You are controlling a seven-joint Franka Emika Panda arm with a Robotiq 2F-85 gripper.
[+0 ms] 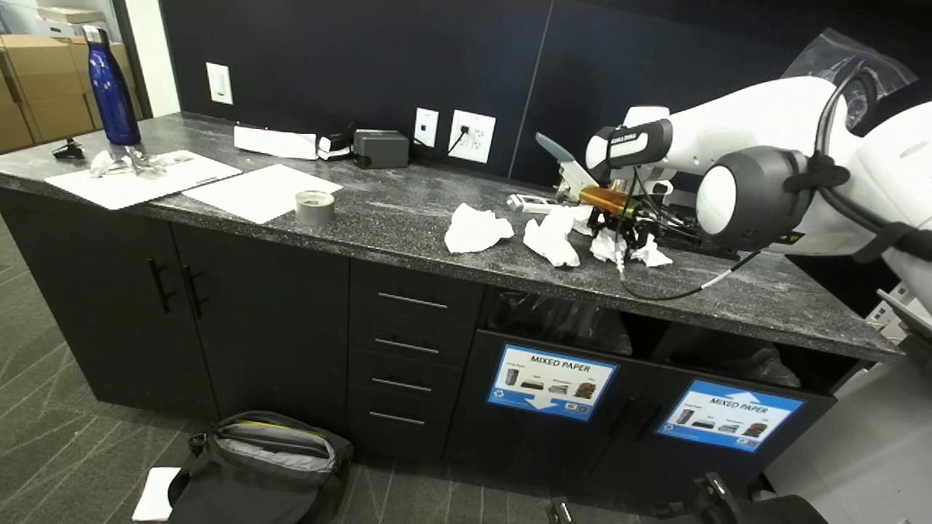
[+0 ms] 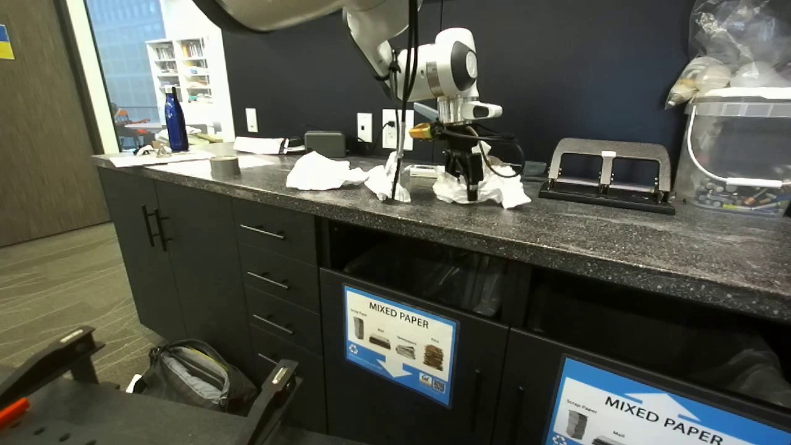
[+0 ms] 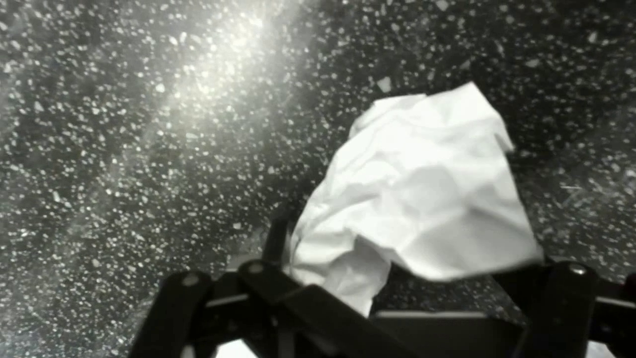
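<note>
Several crumpled white papers lie on the dark speckled countertop. Down at the rightmost of them, my gripper (image 2: 471, 185) points at the counter in exterior view 2. In the wrist view one crumpled paper (image 3: 417, 191) lies between and beyond the open fingers of the gripper; whether either finger touches it, I cannot tell. Left of the gripper are a second crumpled paper (image 1: 552, 239) and a third (image 1: 476, 230). The arm hides part of the rightmost paper (image 2: 511, 191) in exterior view 2.
A black hole punch (image 2: 612, 174) and a clear bucket (image 2: 734, 159) stand to the right. Farther left are a roll of tape (image 1: 314, 208), flat paper sheets (image 1: 262, 192) and a blue bottle (image 1: 113, 92). Bins labelled mixed paper (image 1: 552, 381) sit below the counter.
</note>
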